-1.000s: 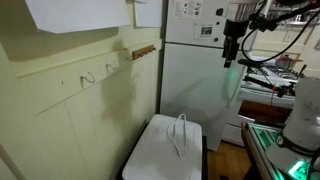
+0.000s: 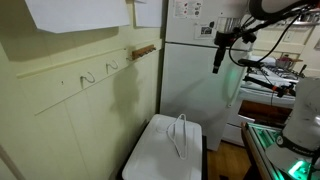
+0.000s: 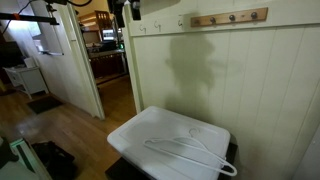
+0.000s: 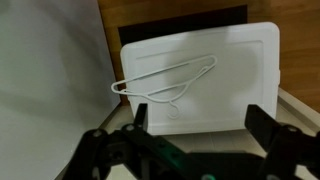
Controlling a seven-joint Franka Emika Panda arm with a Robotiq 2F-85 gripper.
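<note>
A white clothes hanger (image 4: pixel 155 73) lies flat on a white board-like surface (image 4: pixel 238 65), its hook end towards the lower middle of the wrist view. In exterior view 2 the hanger (image 3: pixel 187 150) rests near the surface's front edge. My gripper is open with nothing between its fingers, high above the surface. The hanger lies ahead of the fingertips in the wrist view, mostly towards the left one. From exterior view 1, the gripper (image 2: pixel 217 66) hangs in front of the white fridge, well apart from the hanger (image 2: pixel 178 136).
Small hooks (image 2: pixel 111 66) and a wooden peg rack (image 2: pixel 143 51) are fixed to the pale wall beside the surface. The fridge (image 2: pixel 188 82) stands behind. A dark object (image 3: pixel 125 169) shows under the surface. Wooden floor (image 3: pixel 85 137) lies open beside it.
My gripper has shifted a little to the left and slightly lower in exterior view 1. The hanger and the surface have not moved.
</note>
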